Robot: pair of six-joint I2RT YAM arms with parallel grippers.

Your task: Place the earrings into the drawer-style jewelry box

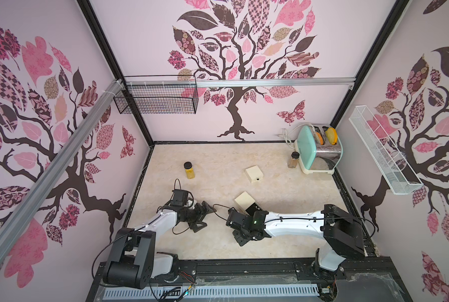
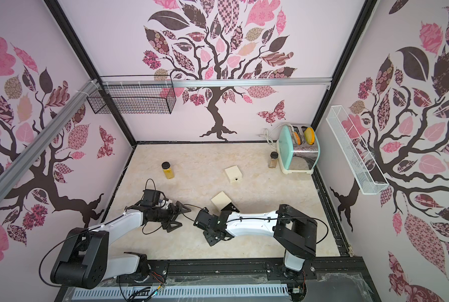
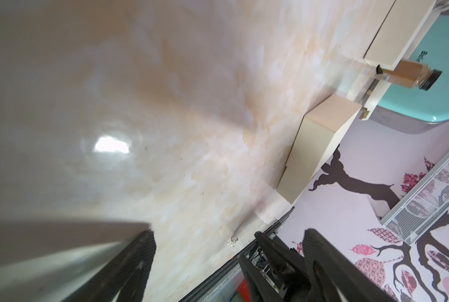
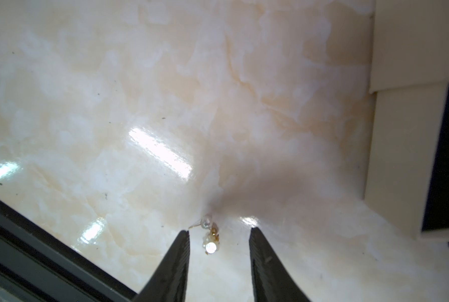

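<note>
A small pair of pearl earrings lies on the table between the open fingers of my right gripper in the right wrist view, apparently on the surface. A cream jewelry box with a dark drawer stands just behind that gripper; its side and black interior show at the right edge of that view. A second cream box piece sits farther back. My left gripper is open and empty at the left of the table, pointed low across it.
A yellow jar stands at back left. A spice jar and mint toaster occupy the back right. Wire baskets hang on both sides. The left-middle table is clear.
</note>
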